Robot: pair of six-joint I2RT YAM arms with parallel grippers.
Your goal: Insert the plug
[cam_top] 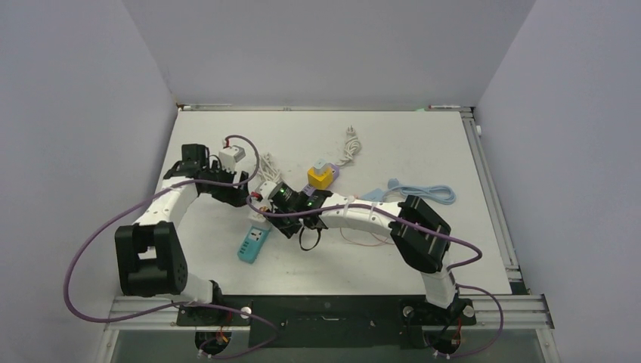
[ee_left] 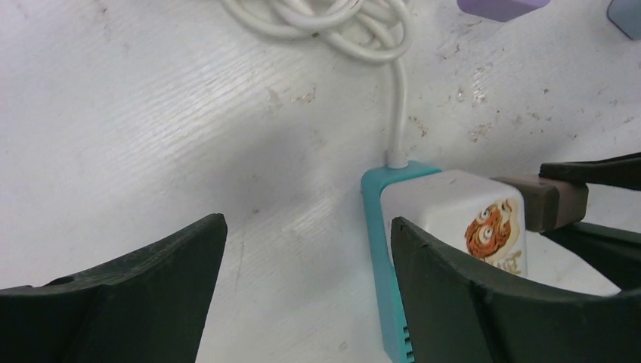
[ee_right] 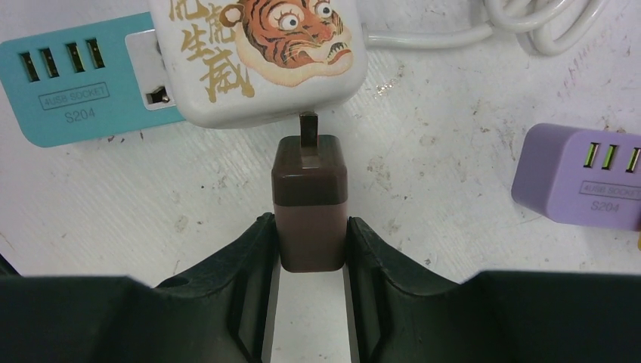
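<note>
A teal power strip (cam_top: 252, 243) (ee_right: 75, 83) lies on the table with a white tiger-print adapter (ee_right: 257, 53) on one end. My right gripper is shut on a dark brown plug (ee_right: 310, 189) (ee_left: 555, 200), whose prong points at the adapter's side, touching or very near it; whether it is in a slot I cannot tell. My left gripper stands open left of and above the strip, nothing between its fingers, one finger over the adapter's edge.
A purple strip (ee_right: 574, 174) with a yellow block (cam_top: 320, 178) lies to the right. Coiled white cables (cam_top: 349, 147) and a blue cable (cam_top: 431, 193) lie behind and right. The table's front middle is clear.
</note>
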